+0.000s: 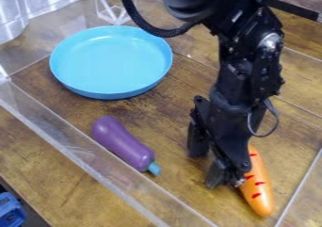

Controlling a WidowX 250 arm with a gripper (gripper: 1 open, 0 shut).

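A black robot gripper [217, 165] reaches down to the wooden floor, its fingertips low at the upper left end of an orange toy carrot [255, 188], which lies on the right and is partly hidden by the gripper. Whether the fingers are open or closed on anything is unclear. A purple toy eggplant [122, 142] with a blue tip lies left of the gripper.
A blue plate [111, 61] sits at the upper left. Clear plastic walls [51, 127] border the wooden work area. A small blue object [8, 212] is at the lower left edge, beyond the wall.
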